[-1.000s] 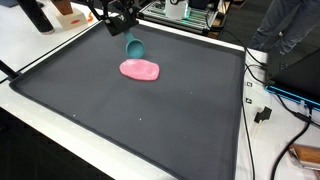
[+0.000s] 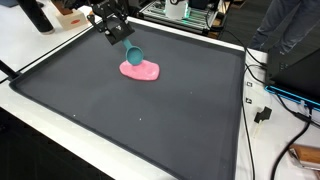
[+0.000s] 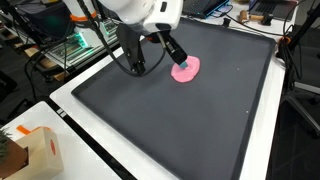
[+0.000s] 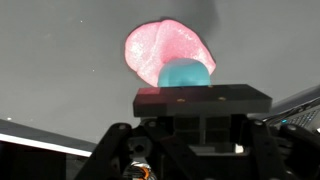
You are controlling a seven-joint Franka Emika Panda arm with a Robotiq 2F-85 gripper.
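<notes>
A flat, rounded pink piece (image 2: 139,71) lies on the dark grey tabletop (image 2: 150,110). My gripper (image 2: 123,36) is shut on a teal object (image 2: 134,54), which hangs tilted over the far edge of the pink piece in exterior view 1. In the wrist view, the teal object (image 4: 184,72) covers part of the pink piece (image 4: 165,46), and dark fingers (image 4: 165,101) hide its held end. Exterior view 2 shows the pink piece (image 3: 185,69) just beyond the gripper (image 3: 178,58). Whether the teal object touches it, I cannot tell.
Much of the grey tabletop (image 3: 150,120) is bare, mainly towards the camera in exterior view 1. Cables (image 2: 245,40) run along the right side. An orange-and-white object (image 3: 40,150) stands off the table's corner in exterior view 2.
Together with my gripper, the teal object has moved lower in exterior view 1, closer to the pink piece, and its tilt has changed. The pink piece stays in place.
</notes>
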